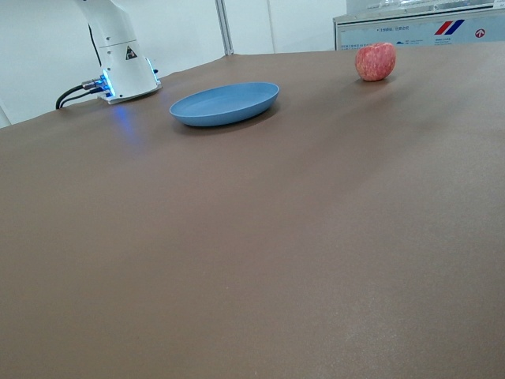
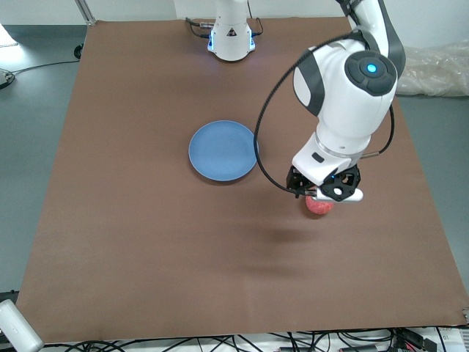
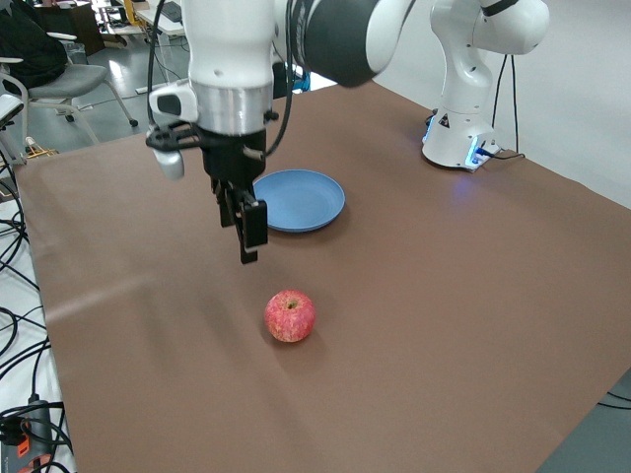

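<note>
A red apple [image 3: 290, 316] [image 1: 375, 61] [image 2: 319, 206] rests on the brown tabletop. A shallow blue plate [image 3: 303, 200] [image 2: 222, 150] [image 1: 225, 103] lies farther back, apart from it. My black gripper [image 3: 249, 251] hangs pointing down above the table between apple and plate in the right view, higher than the apple; in the left view the arm's wrist housing partly hides the apple. Whether its fingers are open or shut is hard to make out.
My white arm's base [image 2: 231, 40] [image 3: 452, 138] stands at the back of the table. The rest of the tabletop [image 2: 183, 257] is clear. Cables run along the floor or frame beyond the table edge.
</note>
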